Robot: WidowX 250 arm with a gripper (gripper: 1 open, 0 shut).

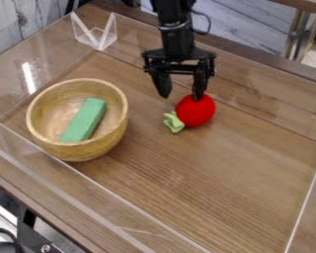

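The black gripper [174,71] is open, its fingers pointing down just above and behind a red round object [197,111] with a small green piece [173,123] at its lower left. Its right fingers reach close to the red object's top; whether they touch it I cannot tell.
A round tan bowl [44,103] holding a green bar [86,120] is at the left. The wooden table [213,188] is clear in front and to the right. A clear object [95,30] stands at the back left, and a ledge runs along the back right.
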